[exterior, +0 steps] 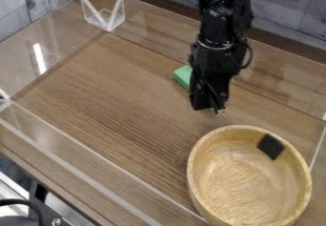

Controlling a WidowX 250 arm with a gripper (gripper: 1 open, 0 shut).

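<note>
My black gripper (pixel 204 100) is low over the wooden table, right of centre, its arm reaching down from the back. A green object (pixel 184 75) lies on the table just behind the gripper's tip on its left, partly hidden by it. The fingertips look shut, with nothing visible between them, though they are small and dark.
A large pale yellow round bin (pixel 242 196) with a black patch on its rim stands at the front right. A clear plastic holder (pixel 105 12) is at the back left. The table's left and middle are otherwise bare.
</note>
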